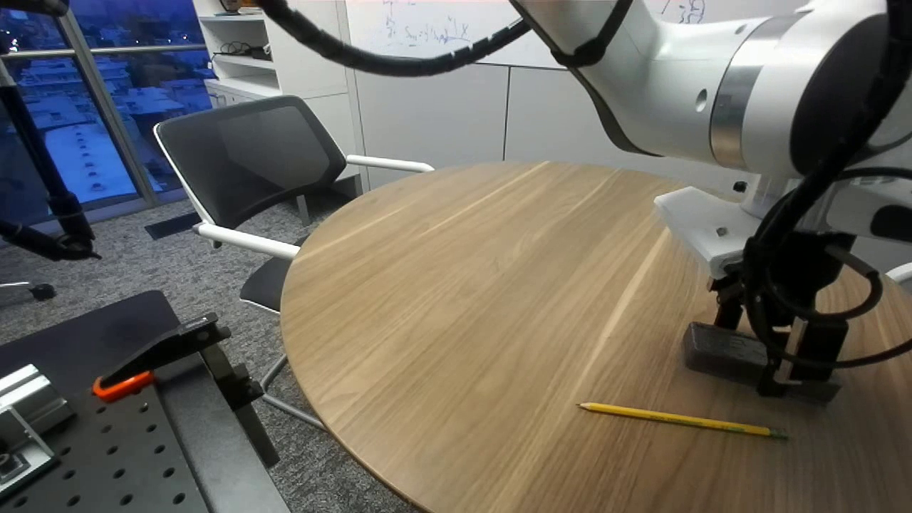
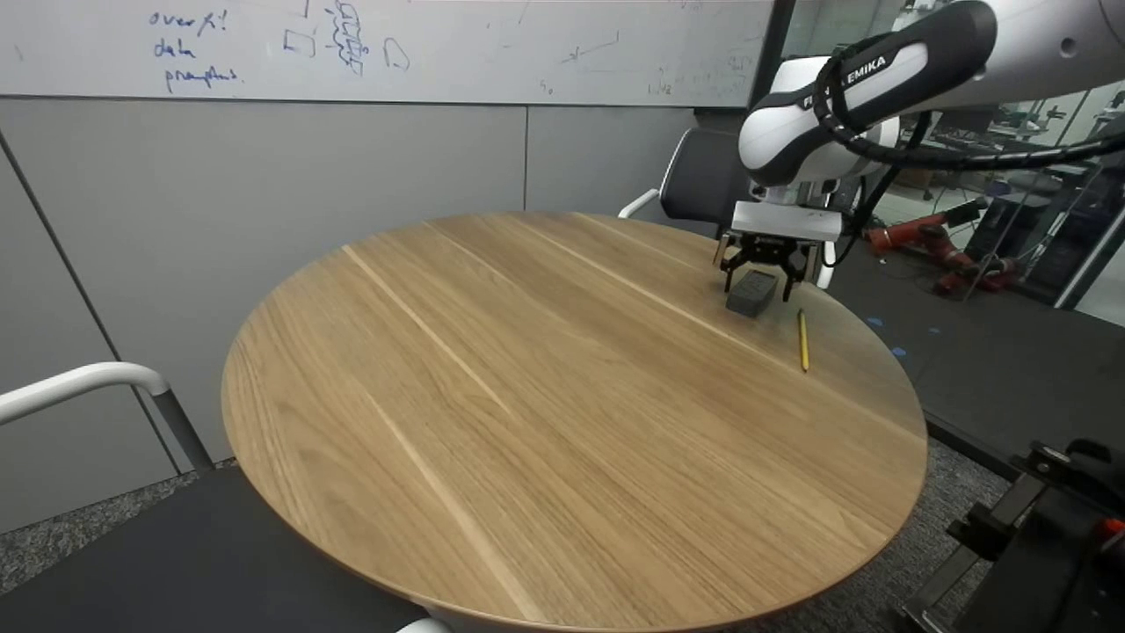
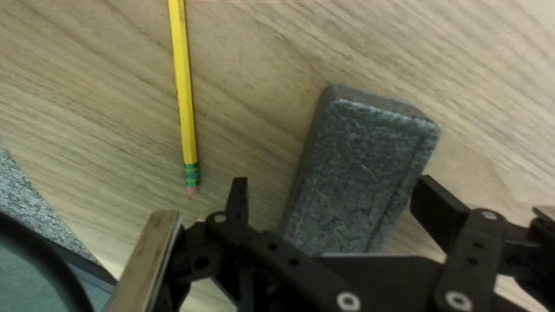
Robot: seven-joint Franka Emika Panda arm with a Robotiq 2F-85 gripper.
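Observation:
A dark grey felt eraser block point(image 3: 359, 171) lies flat on the round wooden table point(image 2: 506, 401). Over its near end stands my gripper, open, one black finger to either side of the block. In the wrist view the right fingertip point(image 3: 437, 208) is close against the block's edge, while a gap of bare wood separates the left fingertip from it. A yellow pencil point(image 1: 680, 418) with a green band and pink eraser rests beside the block, apart from it and outside the fingers.
Most of the tabletop is bare. Its edge point(image 3: 57, 213) runs near the pencil's eraser end in the wrist view. A mesh chair point(image 1: 248, 162) stands by the table, and a black cart point(image 1: 128, 410) with a clamp is at the left in exterior view 1.

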